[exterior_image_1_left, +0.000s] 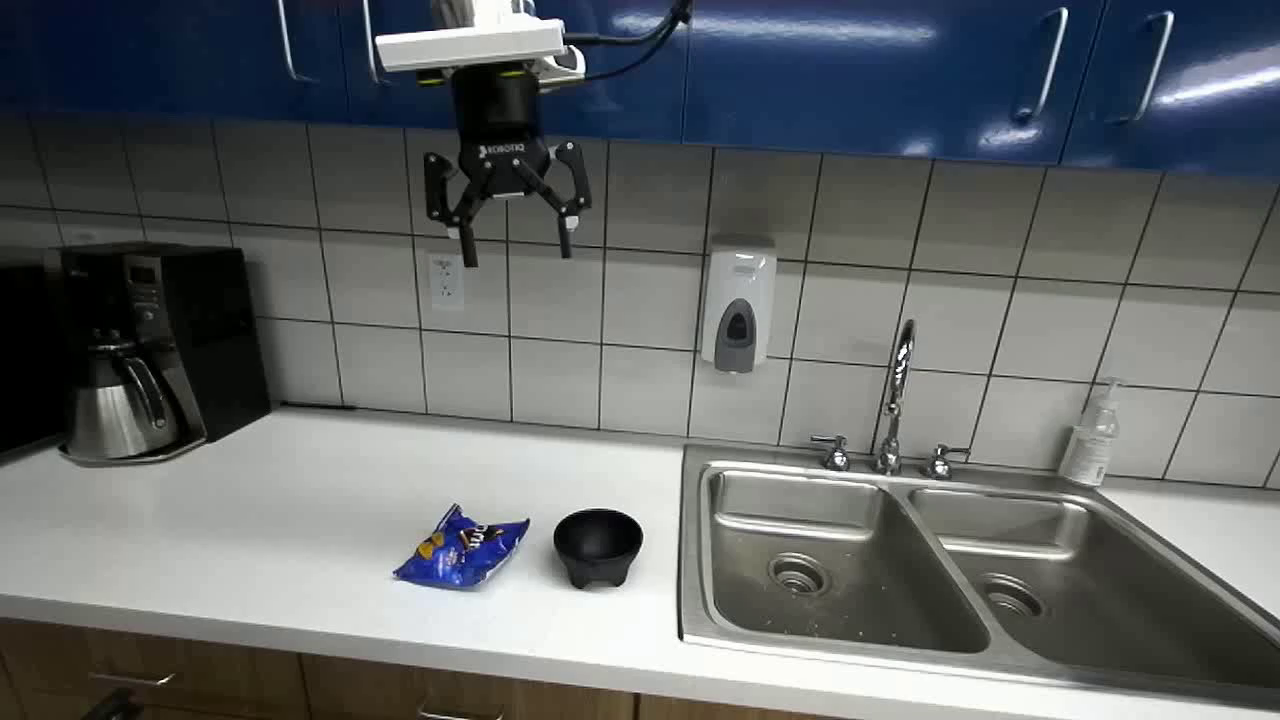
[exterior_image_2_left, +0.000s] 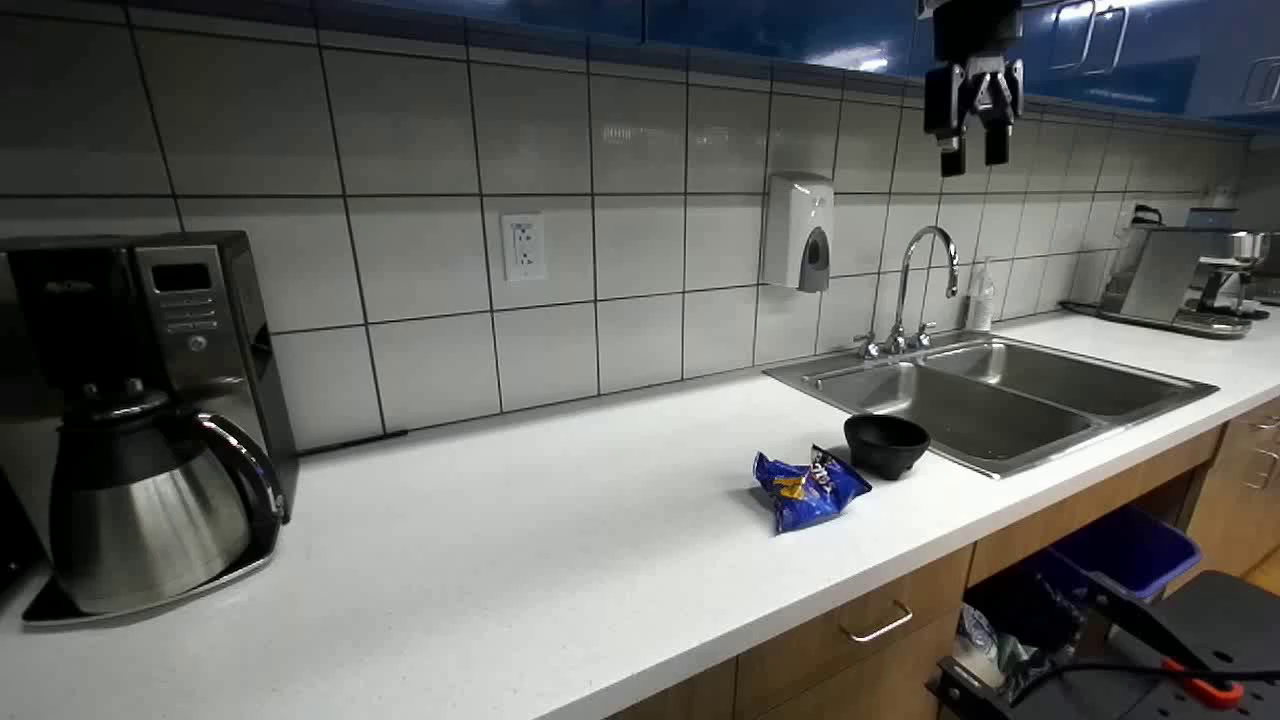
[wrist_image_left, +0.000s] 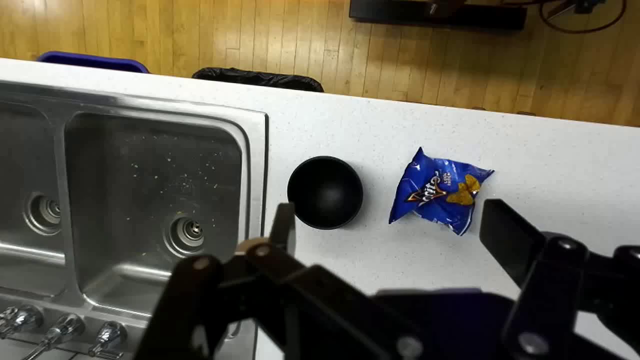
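Observation:
A blue chip bag (exterior_image_1_left: 463, 550) lies crumpled on the white counter, just left of a small black bowl (exterior_image_1_left: 597, 546) in exterior view 1. The bowl stands upright and looks empty from above in the wrist view, where the bowl (wrist_image_left: 325, 193) and the bag (wrist_image_left: 441, 191) are clearly apart. High above the counter hangs my gripper (exterior_image_1_left: 517, 250), pointing down with its fingers spread wide. It is open and touches nothing. Exterior view 2 has the gripper (exterior_image_2_left: 974, 158) near the upper cabinets, well clear of the bag (exterior_image_2_left: 809, 487).
To the bowl's right is a steel double sink (exterior_image_1_left: 840, 546) with a tall faucet (exterior_image_1_left: 897, 396). A coffee maker (exterior_image_1_left: 156, 348) occupies the counter's left end. A soap dispenser (exterior_image_1_left: 738, 302) is on the tiled wall, below blue cabinets (exterior_image_1_left: 864, 72). Bare counter stretches left of the bag.

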